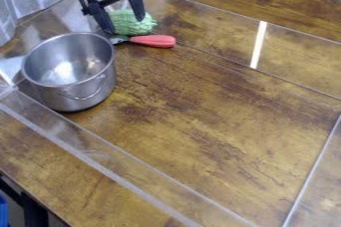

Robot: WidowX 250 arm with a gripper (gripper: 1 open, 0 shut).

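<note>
The dark gripper (pixel 118 8) is at the top left, over a crumpled green item (pixel 131 23), perhaps a cloth or leafy vegetable. Its fingers look spread, though whether anything sits between them is hard to tell. Just below lies a utensil with a red handle (pixel 152 41), its other end partly hidden toward the left. A large steel pot (pixel 70 73) with a wire handle stands in front, to the lower left.
The wooden table (pixel 213 121) is clear across the middle and right, with transparent strips along its edges. A pale patterned wall borders the upper left. The table's edge shows at the bottom left.
</note>
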